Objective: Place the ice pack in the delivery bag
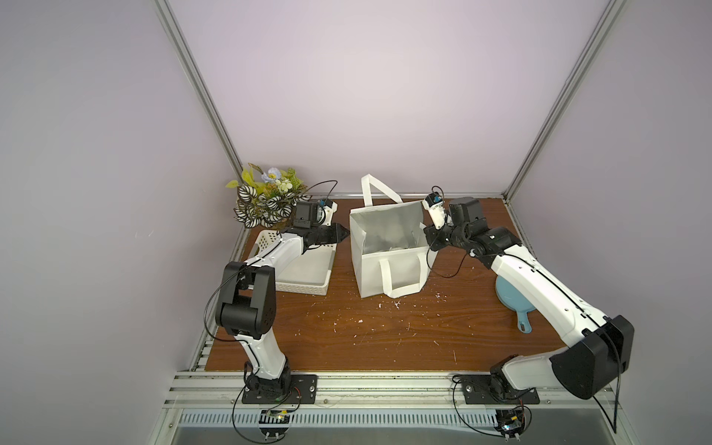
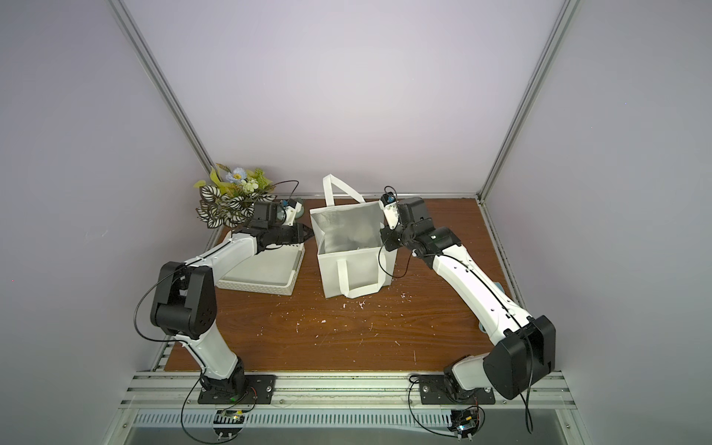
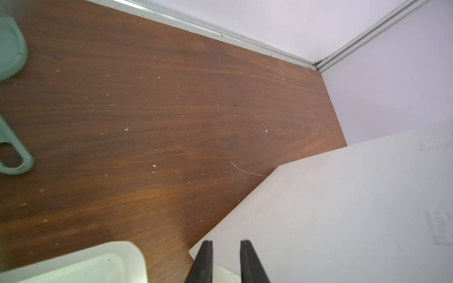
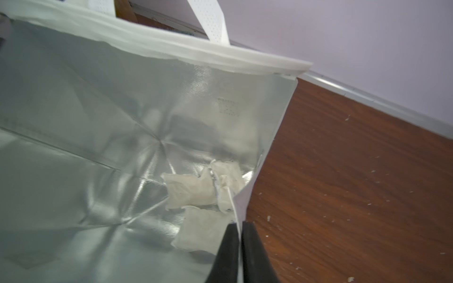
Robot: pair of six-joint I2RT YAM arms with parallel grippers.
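The white delivery bag [image 1: 371, 274] stands open in the middle, silver-lined, with several small pale pieces [image 4: 191, 188] inside; whether one is an ice pack I cannot tell. My left gripper [image 1: 342, 233] is just left of the bag; in its wrist view the two fingers stand apart with nothing clearly between them. My right gripper [image 1: 431, 236] is at the bag's right rim; in its wrist view the rim's edge runs down between the dark fingertips, and whether they are shut on it is blurred.
A white basket [image 1: 296, 285] lies at left, with a plant [image 1: 263, 193] behind it. A blue pan [image 1: 511, 296] lies at right, partly behind the right arm. The front of the table is clear apart from small scraps.
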